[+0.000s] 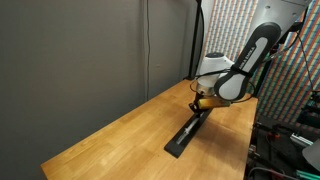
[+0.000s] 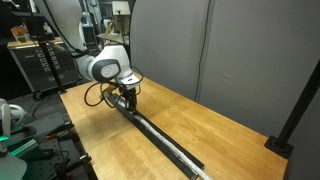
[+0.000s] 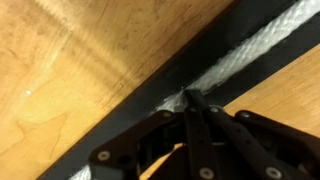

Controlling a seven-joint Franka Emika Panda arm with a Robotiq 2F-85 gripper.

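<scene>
A long black strip (image 2: 160,136) lies on the wooden table, with a pale braided cord (image 3: 245,54) running along its middle. Over the strip, my gripper points downward with its fingertips together at the cord. It looks shut; whether any strand of the cord is caught between the tips cannot be made out. In exterior view 1 the arm covers the far part of the strip (image 1: 176,148), and the gripper (image 1: 194,109) appears small there. From the other side, the gripper (image 2: 130,109) is low at the strip, its tips hard to see.
The wooden table (image 1: 110,135) is bare to the left of the strip in exterior view 1. A grey partition (image 1: 80,60) stands along its back edge. A dark post (image 2: 298,110) rises at the right in exterior view 2.
</scene>
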